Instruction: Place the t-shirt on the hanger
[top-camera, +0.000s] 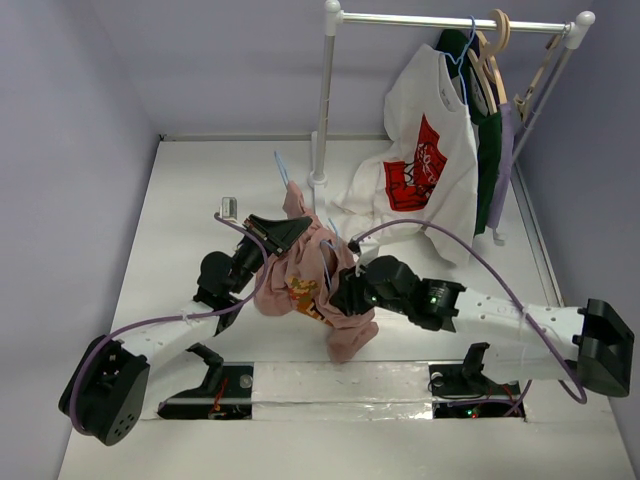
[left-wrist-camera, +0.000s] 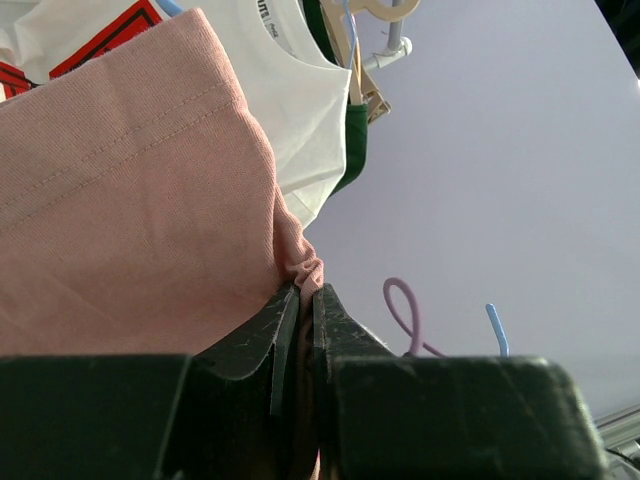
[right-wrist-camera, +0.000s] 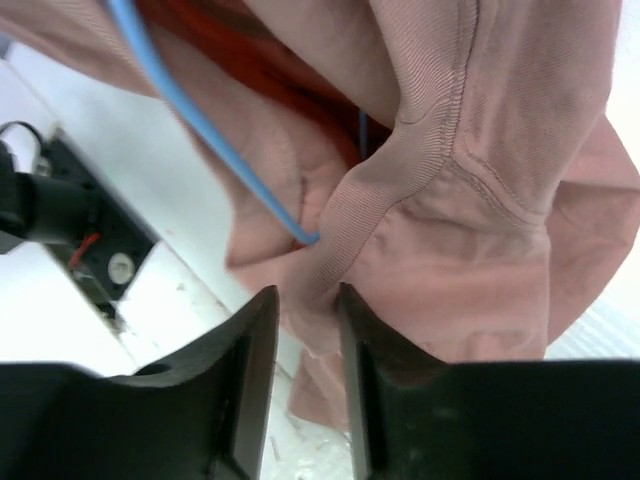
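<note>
The pink t-shirt (top-camera: 290, 275) hangs bunched from my left gripper (top-camera: 302, 226), in the middle of the top view. In the left wrist view the fingers are shut on a pinched fold of its cloth (left-wrist-camera: 150, 210). A blue hanger (top-camera: 283, 168) pokes out of the shirt at the upper left, and more of it shows at the neck opening. Close to the collar is my right gripper, part open, with the collar cloth (right-wrist-camera: 345, 225) just beyond its fingertips. The blue hanger arm (right-wrist-camera: 215, 140) runs into the collar there; its far part is hidden inside the shirt.
A white rack (top-camera: 450, 20) stands at the back. On its right side hang a white shirt with a red print (top-camera: 425, 150), a green garment (top-camera: 488, 165) and a purple one (top-camera: 504, 160). Bare white table (top-camera: 190, 200) lies to the left.
</note>
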